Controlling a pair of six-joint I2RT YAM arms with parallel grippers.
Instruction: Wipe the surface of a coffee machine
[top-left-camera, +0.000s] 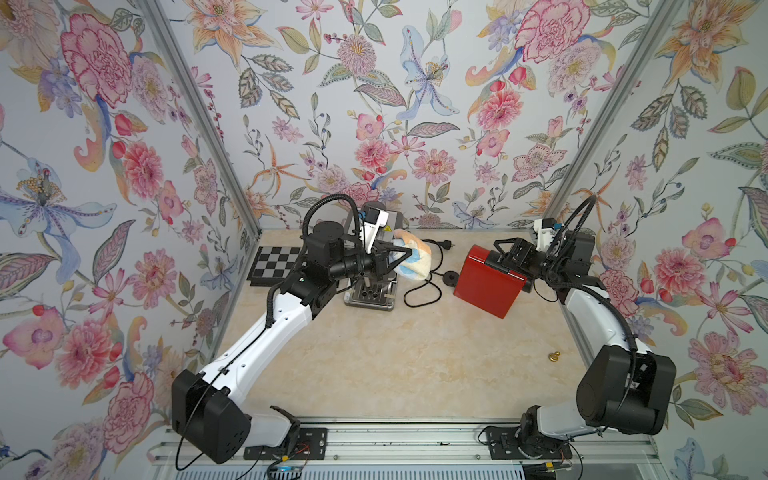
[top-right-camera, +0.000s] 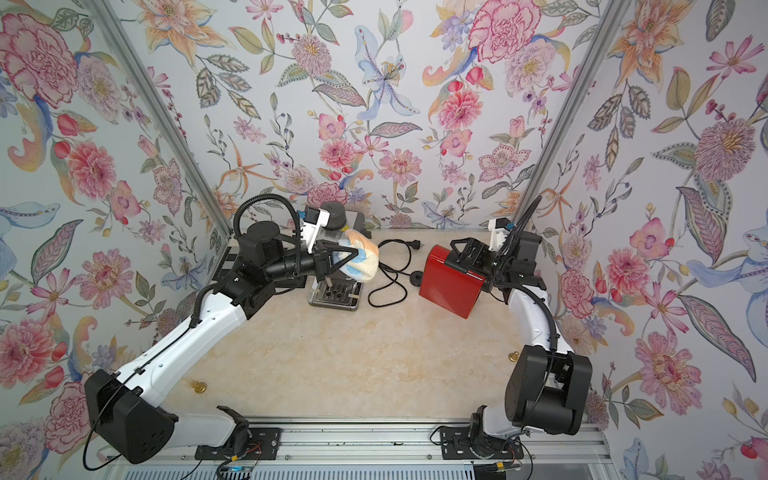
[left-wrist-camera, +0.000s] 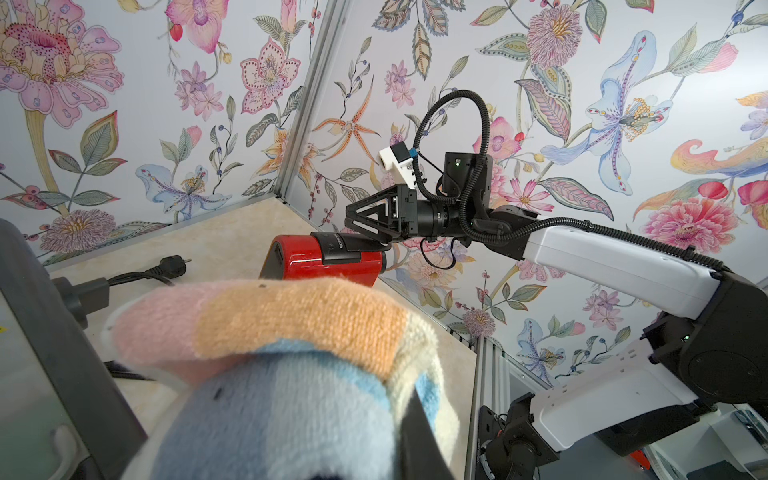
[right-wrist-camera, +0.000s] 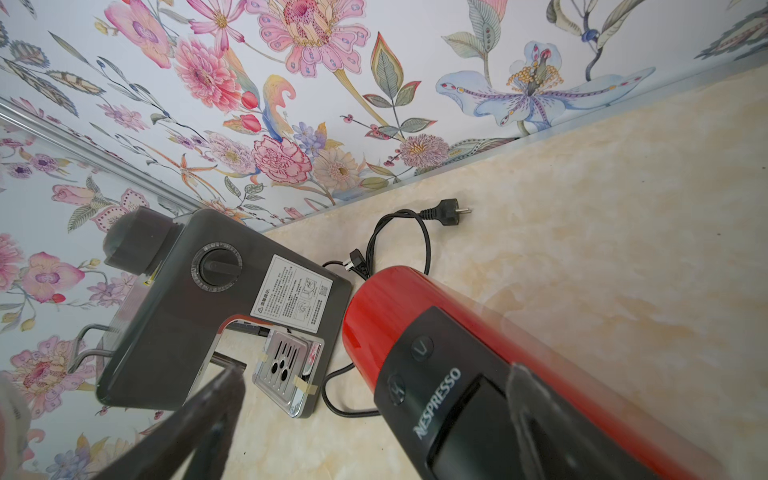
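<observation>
A striped pastel cloth (top-left-camera: 418, 269) hangs bunched from my left gripper (top-left-camera: 409, 253), which is shut on it. In the left wrist view the cloth (left-wrist-camera: 296, 324) covers most of that gripper's fingers. It is held in front of the grey coffee machine (right-wrist-camera: 192, 300), near its upper part; contact cannot be made out. To the right stands a red Nespresso machine (top-left-camera: 488, 292) with a black top panel (right-wrist-camera: 448, 384). Just over that panel, my right gripper (top-left-camera: 497, 248) is open; its blurred fingers (right-wrist-camera: 212, 416) lie apart with nothing held between them.
A black cable with a plug (right-wrist-camera: 442, 212) lies on the table between the two machines. A black-and-white checkered board (top-left-camera: 274, 264) is at the far left, and a small brass-coloured piece (top-left-camera: 553, 356) at the front right. The table's front middle is clear.
</observation>
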